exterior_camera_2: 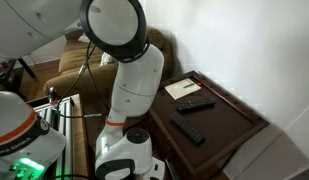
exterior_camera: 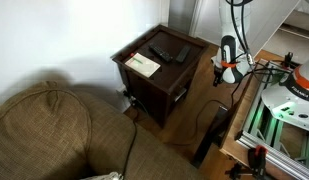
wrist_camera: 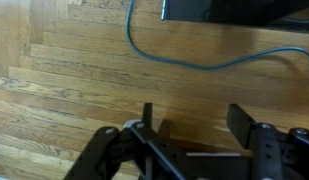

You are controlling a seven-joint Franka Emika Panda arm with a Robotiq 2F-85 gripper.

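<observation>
My gripper points down over the wooden floor (wrist_camera: 74, 85) in the wrist view. Its two dark fingers stand apart, and no object shows between them. In exterior view 1 the gripper (exterior_camera: 217, 82) is low, to the right of the dark side table (exterior_camera: 180, 84). On that table lie a black remote (exterior_camera: 160, 51), a second dark remote (exterior_camera: 182, 54) and a pale sheet of paper (exterior_camera: 142, 65). Exterior view 2 shows the arm (exterior_camera_2: 129, 150) at the bottom, with the fingers hidden.
A thin cable (wrist_camera: 204, 67) curves over the floor near a dark edge (wrist_camera: 234, 10). The brown couch (exterior_camera: 44, 125) fills the left. A wooden bench (exterior_camera: 234, 130) bearing equipment stands on the right. Bare floor lies between table and bench.
</observation>
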